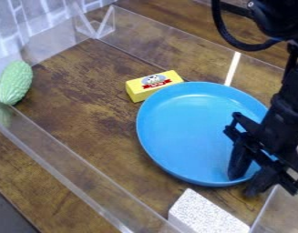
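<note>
My black gripper (246, 164) is low over the right part of a blue round tray or plate (176, 127), its fingers down near the rim at the lower right. Whether it is open or shut, and whether anything sits between the fingertips, is hard to tell against the dark body of the arm.
A yellow box (151, 86) lies above the blue plate, a green corn-like object (14, 82) at the far left, and a white speckled block (207, 215) at the bottom right. Clear walls edge the wooden surface, which is bare on the left.
</note>
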